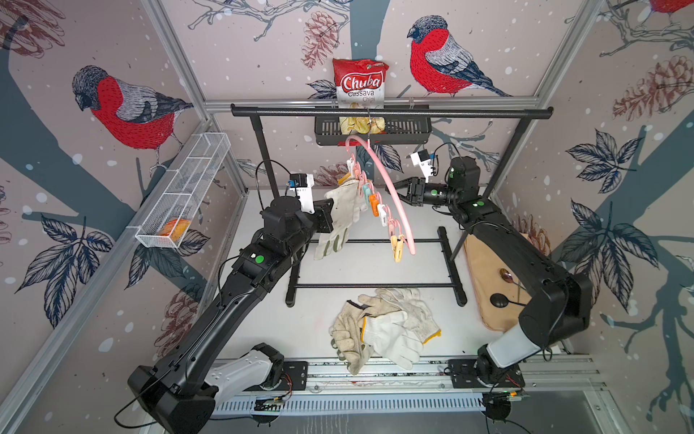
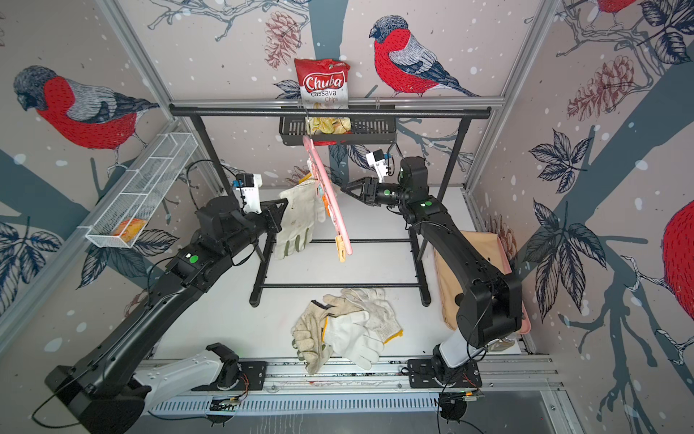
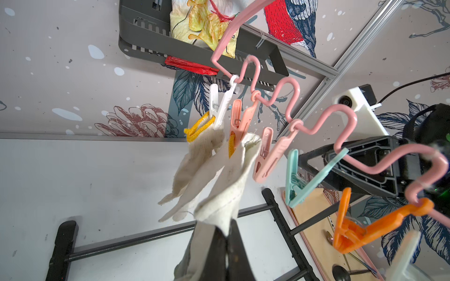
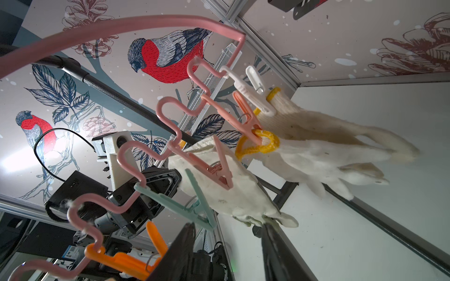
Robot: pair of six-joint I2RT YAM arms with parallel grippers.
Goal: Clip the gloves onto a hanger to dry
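Observation:
A pink hanger [image 1: 390, 177] hangs from the rack's bar with a row of coloured clips below it. At its far end, a white clip [image 4: 255, 91] and a pink clip [image 4: 243, 121] hold gloves by their yellow cuffs [image 4: 262, 142]. My left gripper is shut on a pale glove [image 2: 290, 220], whose upper edge comes up beside another pink clip [image 3: 269, 157]; whether that clip touches it cannot be told. On the hanger's other side, my right gripper is open and empty, its fingers [image 4: 185, 248] apart near a mint clip [image 4: 189, 206].
Several gloves lie piled [image 1: 383, 325] at the table's front. A black bar [image 1: 390, 113] runs above the hanger. Orange [image 3: 358, 229] and other clips hang along the hanger's near part. A wooden board [image 1: 491, 282] lies at the right.

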